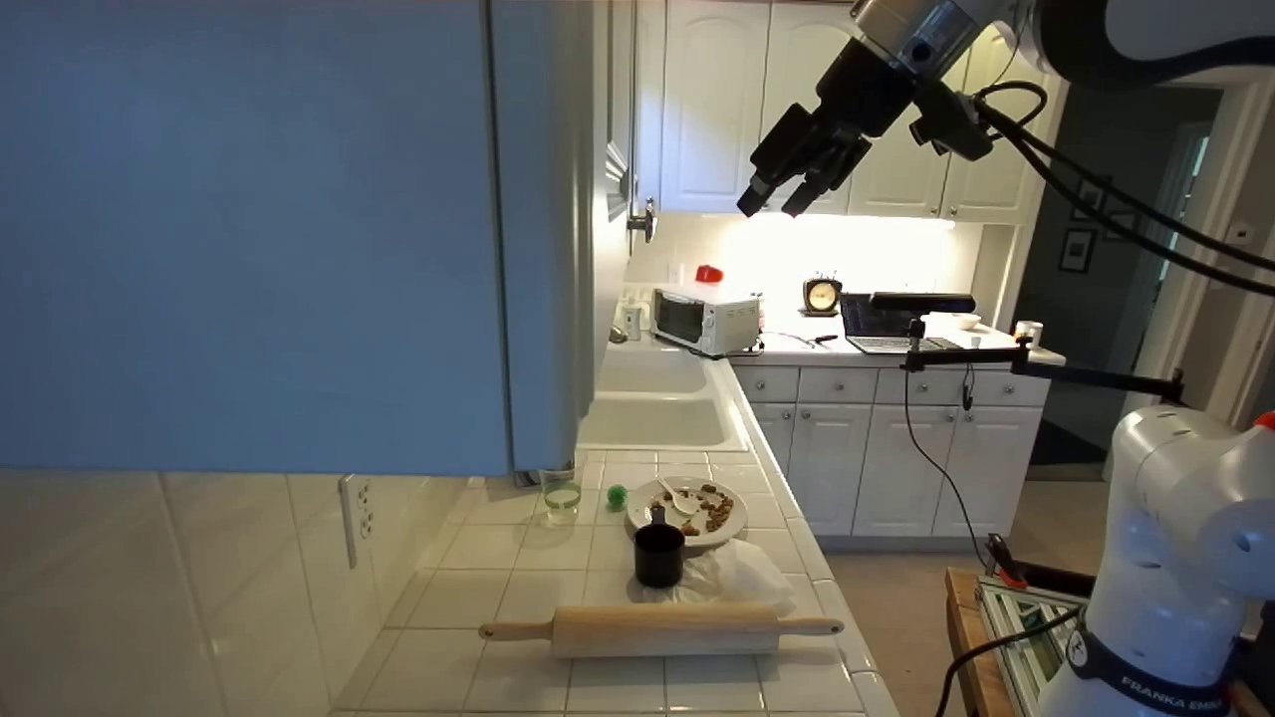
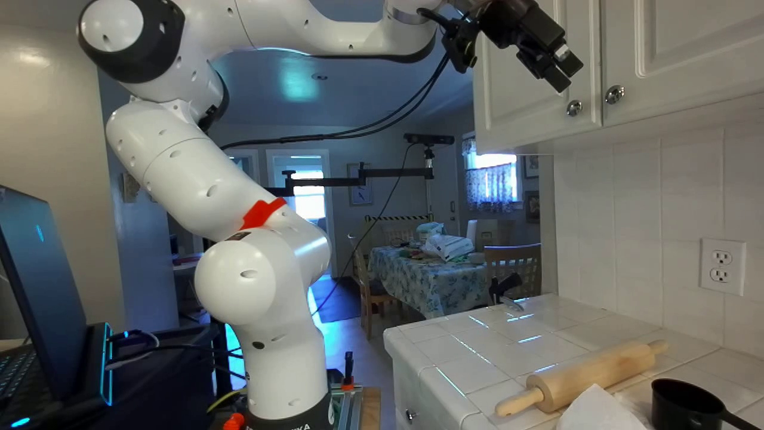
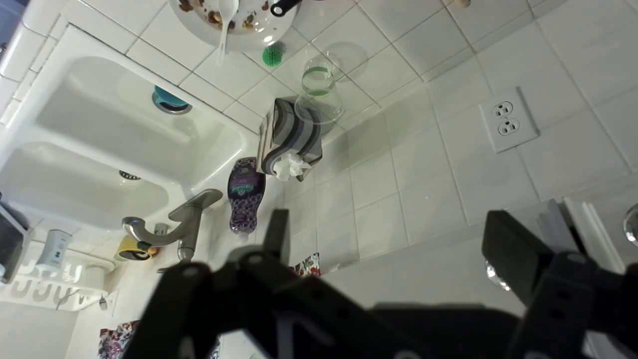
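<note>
High above the counter, in front of the upper cabinets, my gripper (image 1: 777,205) stands open with its fingers spread and nothing between them. The wrist view shows the two dark fingertips of the gripper wide apart. Below, on the tiled counter, a white plate (image 1: 645,524) holds bits of food and a white spoon (image 1: 681,502). A black cup with a handle (image 1: 659,556) is beside the plate's near edge. A wooden rolling pin (image 1: 665,629) lies nearest exterior view 1. Left of the plate are a green spiky ball (image 1: 617,496) and a clear glass (image 1: 559,500).
A crumpled white bag (image 1: 747,574) lies by the cup. The double sink (image 3: 119,119) has a faucet (image 3: 188,221), a purple soap bottle (image 3: 245,194) and a tissue box (image 3: 290,134) close by. Cabinet doors with round knobs (image 2: 614,94) flank the gripper. The counter's far end in exterior view 2 is mostly bare.
</note>
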